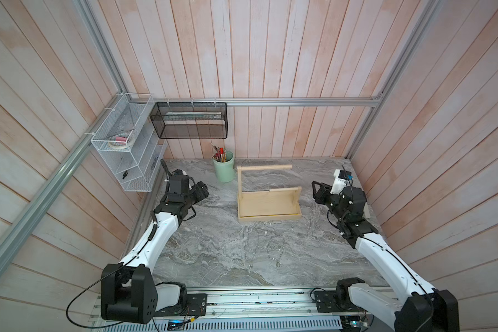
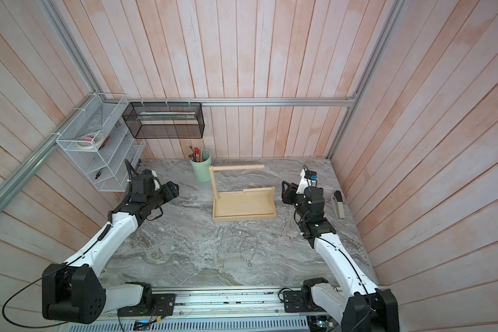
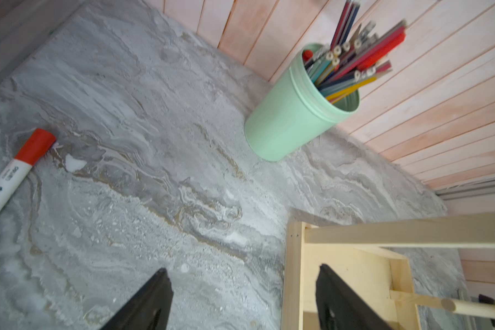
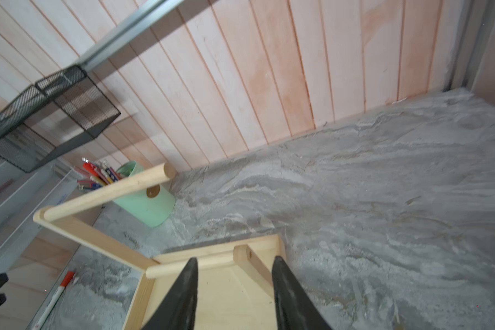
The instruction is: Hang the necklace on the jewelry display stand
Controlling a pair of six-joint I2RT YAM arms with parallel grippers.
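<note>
A light wooden display stand (image 1: 268,205) sits mid-table, with a tall post and bar (image 1: 265,167) at its left and a lower bar. Thin, faint chains of necklace (image 2: 249,260) lie on the marble in front of it, hard to tell apart. My left gripper is open and empty, left of the stand and raised above the table. My right gripper is open and empty, raised at the stand's right side.
A green pencil cup (image 1: 224,168) stands behind-left of the stand. A marker (image 3: 8,181) lies at the left. Mesh baskets (image 2: 163,130) hang on the back and left rails. A pale object (image 2: 339,207) lies at the far right. The front table is mostly clear.
</note>
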